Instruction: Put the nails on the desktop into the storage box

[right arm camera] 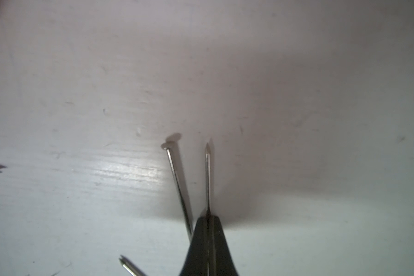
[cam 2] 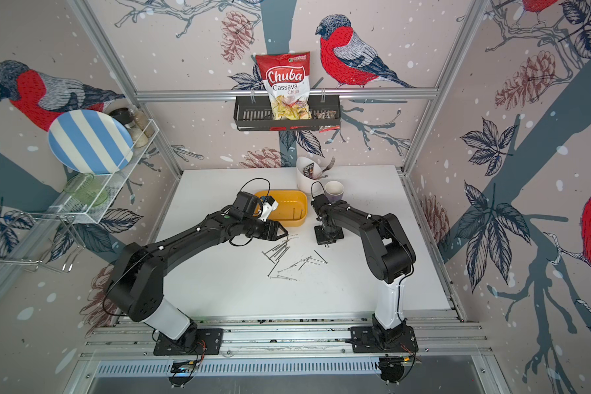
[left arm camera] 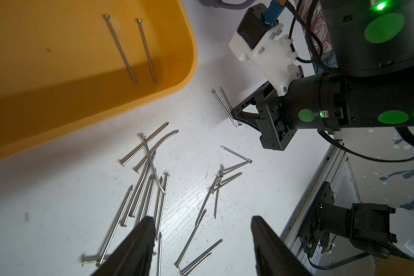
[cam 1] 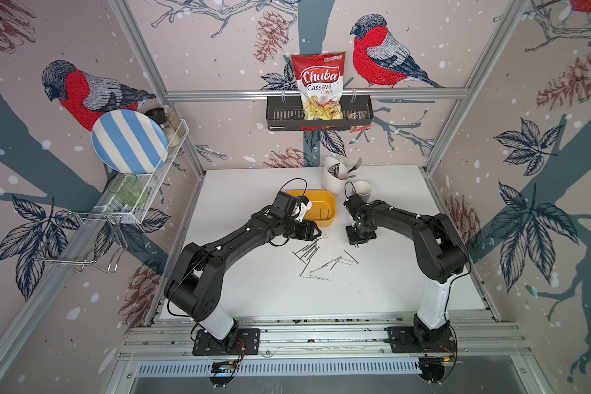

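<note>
In the right wrist view my right gripper is shut on a nail (right arm camera: 208,179) whose pointed end sticks out beyond the fingertips, low over the white desktop. Just left of it lies a second nail (right arm camera: 177,184), head outward, its far end hidden by the fingers. My left gripper stands open with nothing between its fingers, above the desktop. Beneath it a loose pile of nails (left arm camera: 147,184) is spread, with further nails (left arm camera: 218,184) to the right. The orange storage box (left arm camera: 101,112) has two nails (left arm camera: 119,46) visible inside.
Behind the right arm stand a cup (cam 1: 363,188) and a white utensil holder (cam 1: 333,178). The left arm (cam 1: 256,229) reaches in front of the box. Bare desktop (cam 1: 400,282) lies at the front right.
</note>
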